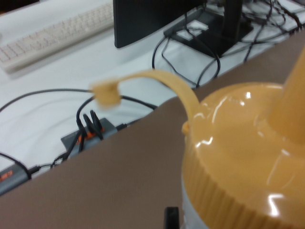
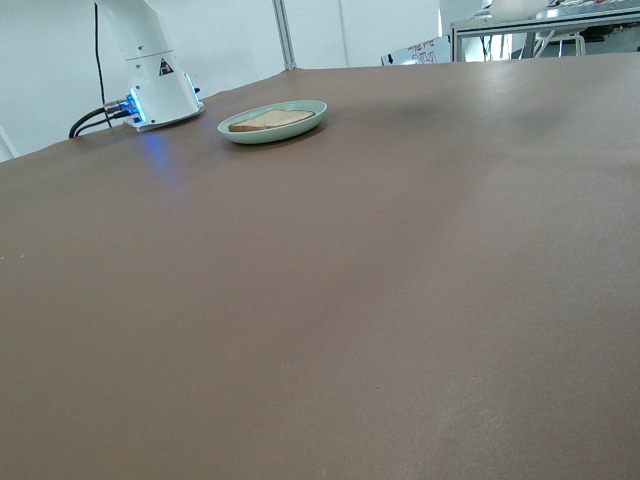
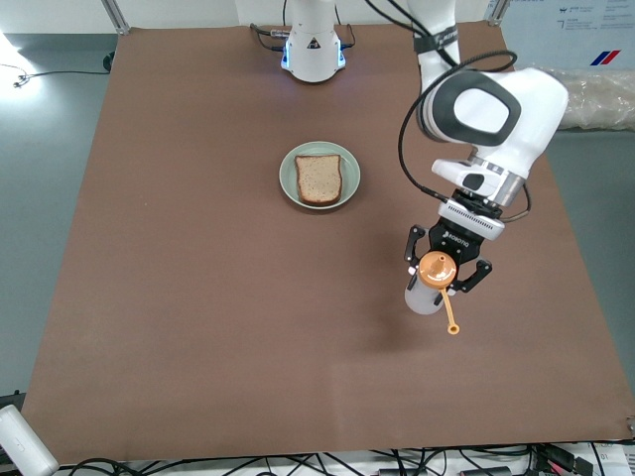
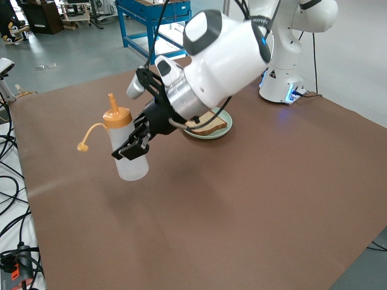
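A squeeze bottle [image 3: 424, 296] with an orange cap and attached tip cover is held by my gripper [image 3: 437, 283], upright in the right camera view [image 4: 129, 165], above the table's right half in the left camera view. In the wrist view its cap [image 1: 238, 143] fills the right side. A slice of bread [image 3: 318, 178] lies on a pale green plate [image 3: 290, 181], behind and left of the bottle in the left camera view. In the top view, plate and bread [image 2: 271, 119] show, but neither bottle nor gripper.
My white base [image 3: 312, 50] stands at the back of the brown table [image 3: 198, 297], behind the plate. Much of the table is bare. Cables and power strips [image 1: 90, 133] lie along one edge, with a keyboard and monitor beyond.
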